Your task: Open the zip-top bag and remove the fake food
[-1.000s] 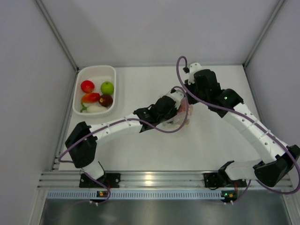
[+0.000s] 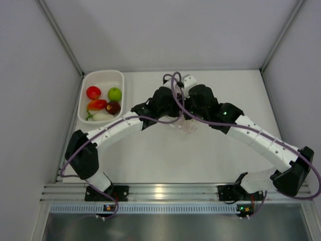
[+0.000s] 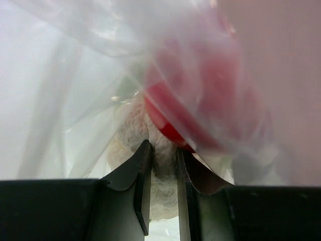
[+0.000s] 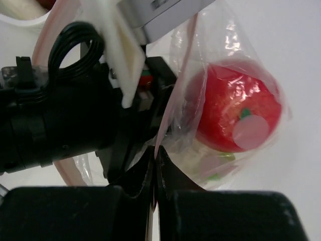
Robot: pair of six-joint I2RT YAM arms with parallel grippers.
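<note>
The clear zip top bag (image 2: 185, 128) is at the table's middle, mostly hidden under both arms from above. Inside it, a red fake food (image 4: 235, 105) shows in both wrist views. My left gripper reaches inside, shut on a pale, fuzzy-looking fake food (image 3: 131, 123) that lies beside the red one. My right gripper is shut on the bag's thin pinkish edge (image 4: 172, 95), just beside the body of the left gripper.
A white bin (image 2: 78, 108) at the back left holds several fake foods. The table (image 2: 235, 80) is clear at the right and front.
Both grippers have moved left, the left one also toward the back of the table, and the bag has shifted with them. The two grippers are now closer together.
</note>
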